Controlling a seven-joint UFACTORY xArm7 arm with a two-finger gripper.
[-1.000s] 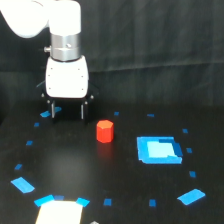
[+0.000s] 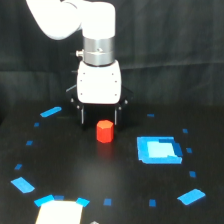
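A small red block (image 2: 104, 131) stands on the black table near the middle of the camera view. My gripper (image 2: 99, 118) hangs just above it, fingers pointing down and spread apart. The block's upper part lies at about the level of the fingertips, a little nearer the right one. Whether the fingers straddle it or stay behind it, I cannot tell. Nothing is clamped between them.
To the right lies a blue tray (image 2: 141, 151) with a whitish patch inside. A pale object (image 2: 60, 212) is cut off at the lower left edge. Flat blue tape marks (image 2: 23, 185) dot the table; open floor surrounds the block.
My gripper has moved right from the left side of the table to over the red block. The block and the tray have not moved. The fingers remain apart.
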